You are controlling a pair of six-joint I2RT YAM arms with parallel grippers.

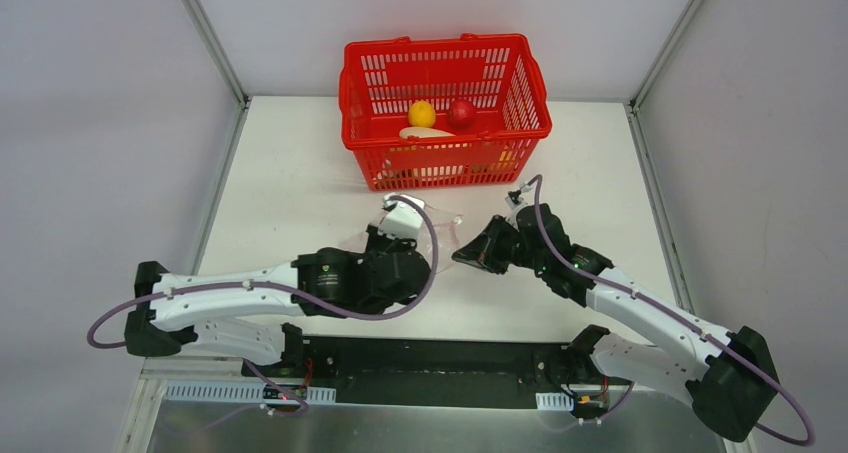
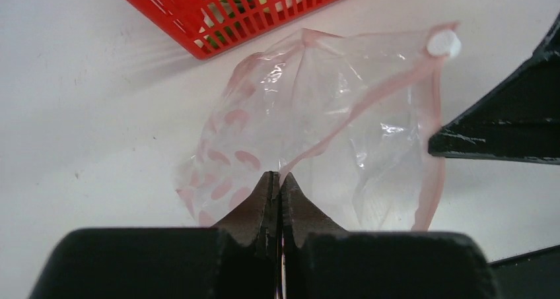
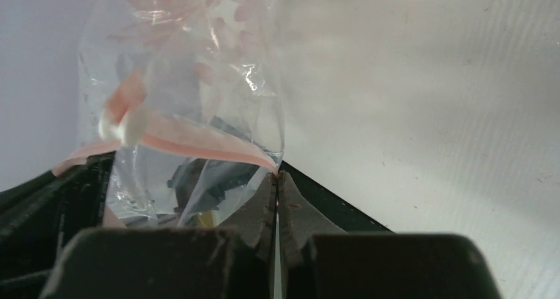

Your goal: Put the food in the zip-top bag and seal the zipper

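The clear zip top bag (image 2: 317, 94) has pink rims and reddish marks on its lower part. Its mouth gapes between my two grippers, and I see no food inside. My left gripper is shut on one rim. The opposite rim is pinched in my right gripper, also shut, tip level with the bag's edge. A white slider (image 2: 443, 43) sits at one end of the zipper. From above, the left arm hides most of the bag (image 1: 445, 223). The red basket (image 1: 400, 158) holds a yellow fruit (image 1: 422, 114), a red fruit (image 1: 461, 113) and a pale long item (image 1: 424, 133).
Just behind the bag stands the basket, its near corner close to the bag in the left wrist view. More items show through its slots, too hidden to name. White table (image 1: 270, 173) lies clear to the left and right. A dark strip (image 1: 430, 368) runs along the front edge.
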